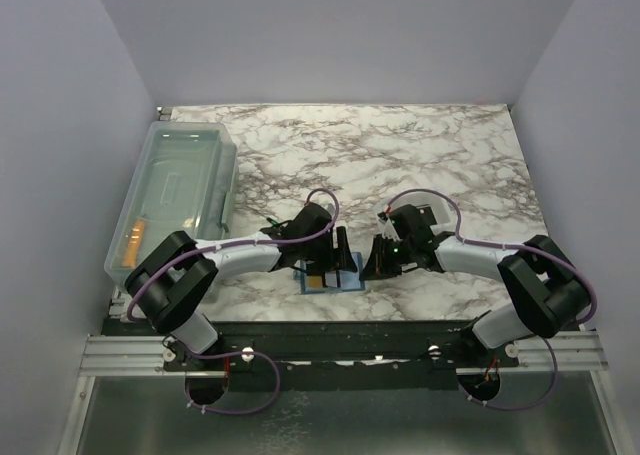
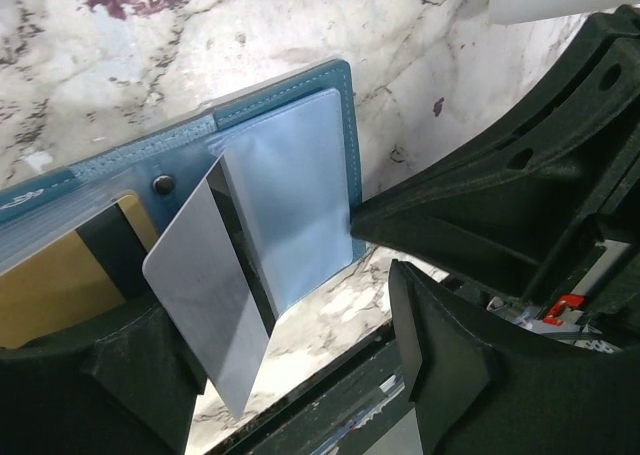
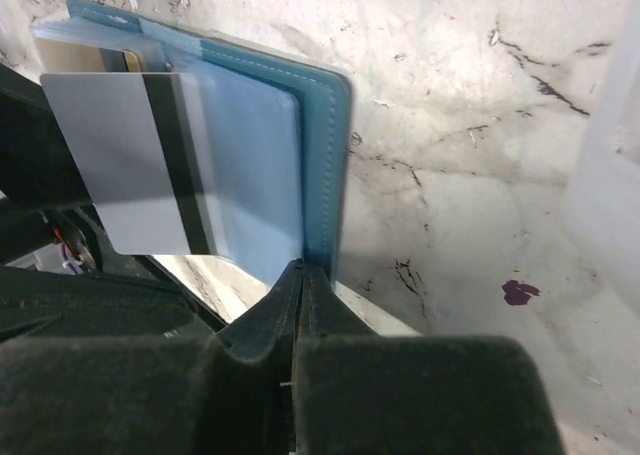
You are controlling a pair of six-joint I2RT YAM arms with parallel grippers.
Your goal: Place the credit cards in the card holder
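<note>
A blue card holder (image 2: 305, 185) lies open on the marble table, with a gold card (image 2: 55, 285) in its clear sleeve. A silver card (image 2: 200, 295) with a dark stripe stands tilted over the right page. My left gripper (image 1: 332, 255) is open over the holder, one finger beside that card. My right gripper is shut, its tips at the holder's right edge, nothing visible between them.
A large translucent box (image 1: 170, 195) stands at the left. A white container (image 1: 440, 207) sits behind the right gripper. The back of the table is clear.
</note>
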